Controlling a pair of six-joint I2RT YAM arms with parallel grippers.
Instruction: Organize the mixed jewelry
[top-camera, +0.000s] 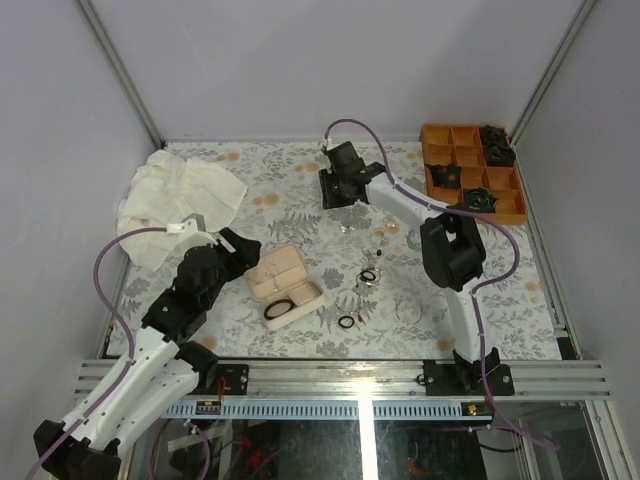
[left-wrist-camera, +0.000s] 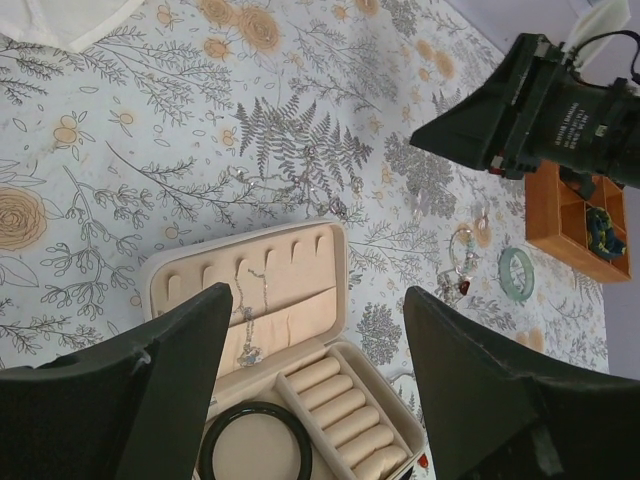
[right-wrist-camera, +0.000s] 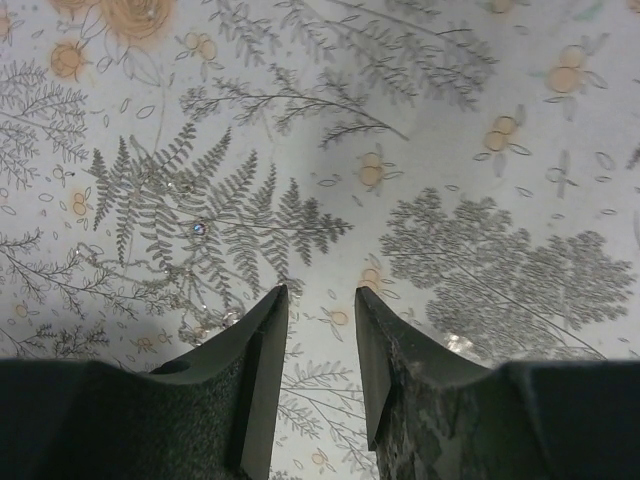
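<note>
An open cream jewelry box holds a chain in its lid and a black bangle below, beside ring rolls. Above it, my left gripper is open and empty. My right gripper hovers over fine silver chains and small shiny pieces, its fingers part open with nothing visible between them. A pale green bangle, bracelets and a black ring lie loose on the floral mat.
An orange compartment organizer with dark items stands at the back right. A white cloth lies at the back left. The back middle of the mat is fairly clear.
</note>
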